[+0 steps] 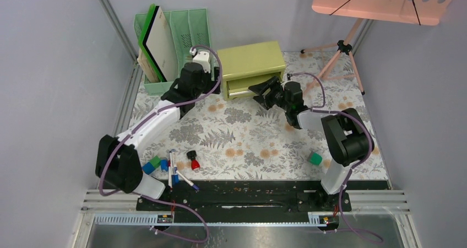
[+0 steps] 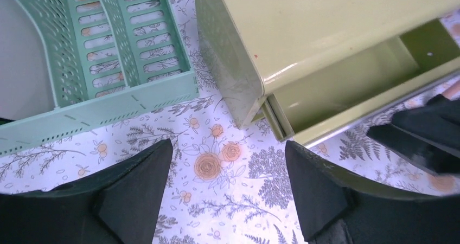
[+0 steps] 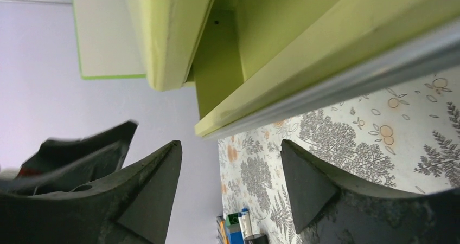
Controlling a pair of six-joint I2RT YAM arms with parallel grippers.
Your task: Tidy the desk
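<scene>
The yellow-green box (image 1: 250,58) stands at the back, and its drawer (image 2: 347,84) is partly pulled out and looks empty where it shows. Left of the drawer, my left gripper (image 1: 216,81) has its fingers apart; only the patterned desk mat shows between them in the left wrist view. My right gripper (image 1: 264,93) is open in front of the drawer's right half, covering part of it from above. In the right wrist view, the drawer front (image 3: 320,73) runs just beyond its fingertips. On the mat lie several pens (image 1: 187,179), a blue block (image 1: 147,168) and a green block (image 1: 155,161).
A green rack (image 1: 193,38) with upright boards stands back left, close to my left gripper. Pink stand legs (image 1: 330,66) occupy the back right. A red-and-black item (image 1: 193,160) and another green block (image 1: 314,158) lie near the front. The mat's middle is clear.
</scene>
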